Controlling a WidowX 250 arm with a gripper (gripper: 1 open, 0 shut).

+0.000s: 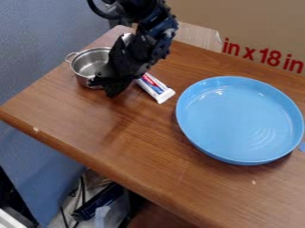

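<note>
My black gripper (116,82) hangs low at the right side of a steel pot (89,67) near the table's far left, partly covering it. A white toothpaste tube (156,89) with red and blue print lies just right of the gripper, its upper end hidden behind the arm. Whether the fingers are open or shut is too dark and small to tell.
A large blue plate (238,120) fills the right of the wooden table. A cardboard box (251,27) stands behind. The front-left part of the table is clear. Clutter lies below the table's left edge.
</note>
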